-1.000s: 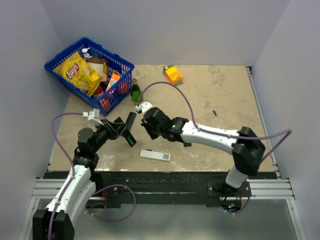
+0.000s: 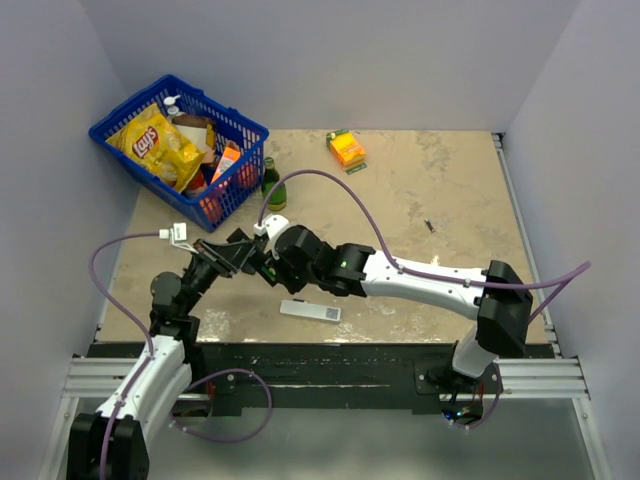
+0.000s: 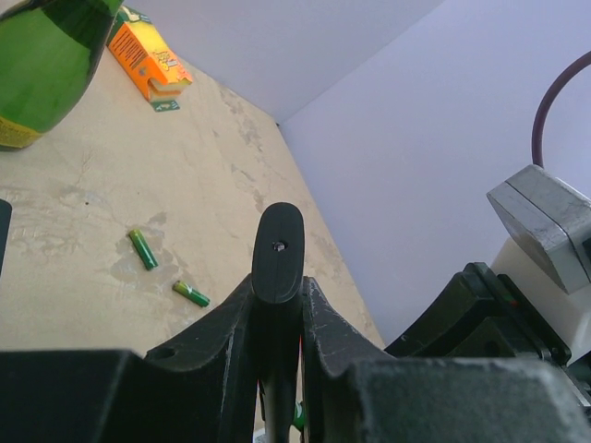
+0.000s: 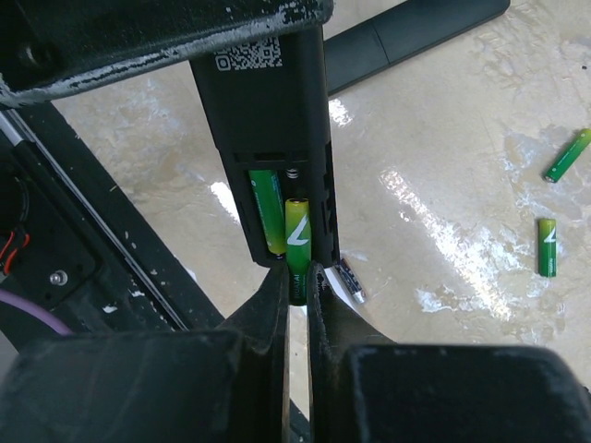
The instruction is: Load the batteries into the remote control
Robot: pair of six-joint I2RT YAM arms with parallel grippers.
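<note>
In the right wrist view a black remote [image 4: 263,101] has its battery compartment open and facing the camera. One green battery [image 4: 268,208] lies in its left slot. My right gripper is shut on another green battery [image 4: 298,231], whose top end overlaps the lower part of the right slot, below a spring contact. Whether it touches the slot floor I cannot tell. My left gripper is shut on the remote, seen end-on in the left wrist view. Two loose green batteries, one upper [image 4: 567,155] and one lower [image 4: 547,247], rest on the table.
A second black remote [image 4: 420,37] and a white remote [image 2: 310,311] lie on the table, with a small dark battery [image 4: 351,280] near the white one. A green bottle [image 2: 274,186], blue basket [image 2: 245,125] and orange box [image 2: 347,150] stand behind. The table's right side is mostly clear.
My right gripper has moved left to the held remote, bringing its battery from open space to the right slot.
</note>
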